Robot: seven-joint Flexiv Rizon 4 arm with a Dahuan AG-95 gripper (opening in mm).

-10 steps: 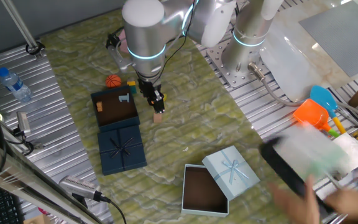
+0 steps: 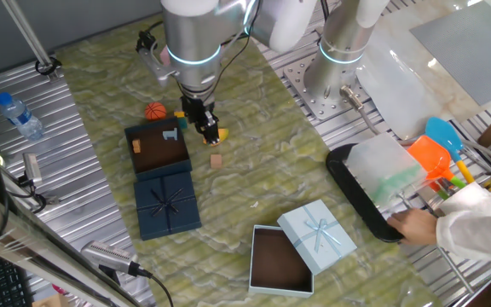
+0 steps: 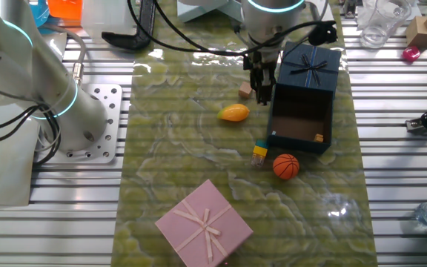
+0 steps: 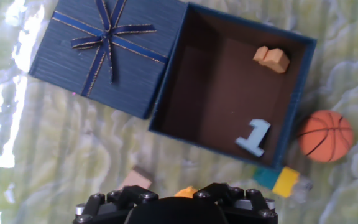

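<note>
My gripper (image 2: 209, 136) points down over the green mat, near the open dark blue box (image 2: 158, 152). In the wrist view the two fingers of the gripper stand apart, with nothing held between them. An orange-yellow mango (image 3: 234, 113) lies on the mat and shows only partly past the fingers in the wrist view. Close to it is a small wooden block (image 3: 245, 90). The box contains a light blue number 1 (image 4: 253, 137) and a small orange wooden piece (image 4: 272, 59). Beside the box sit a toy basketball (image 4: 326, 135) and a teal-and-yellow block piece (image 4: 284, 181).
The bow-tied blue lid (image 2: 167, 205) adjoins the box. A pale blue box (image 2: 281, 260) has its lid (image 2: 318, 235) leaning over it. A pink box (image 3: 204, 225) stands apart. Someone's hand (image 2: 418, 228) holds a black tray (image 2: 361, 198) at the mat's edge.
My gripper has shifted slightly toward the far end of the mat, uncovering more of the mango in exterior view 1. The person's hand and tray moved nearer the mat.
</note>
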